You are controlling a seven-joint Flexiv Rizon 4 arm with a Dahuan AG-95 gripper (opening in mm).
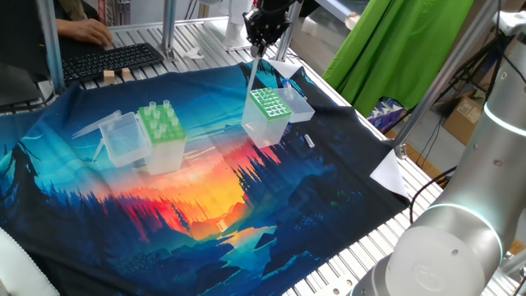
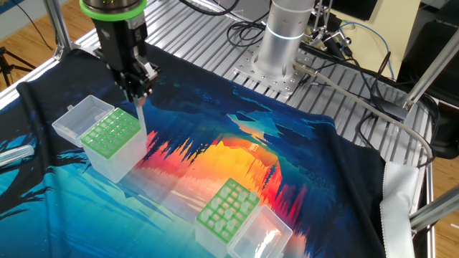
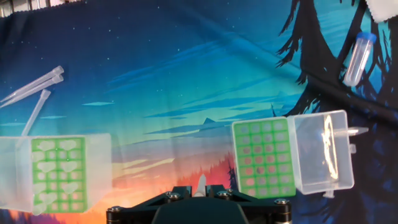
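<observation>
A slender translucent pipette tip [image 2: 142,120] hangs near-upright from my gripper [image 2: 138,96], which is shut on its upper end. In the wrist view the tip [image 3: 201,185] shows between the fingers, left of a box with a green grid top [image 3: 285,185]. That same box [image 1: 267,130] has its tip beside or behind it in exterior view 1; whether they touch, I cannot tell. A second green-topped box [image 1: 167,156] holds several tips standing up out of its grid [image 3: 59,168].
Each box has a clear open lid, one at the far box [image 2: 74,122] and one at the other [image 1: 125,136]. Loose tips [image 3: 34,87] and a blue-capped tube [image 3: 359,61] lie on the printed cloth. Between the boxes the cloth is bare.
</observation>
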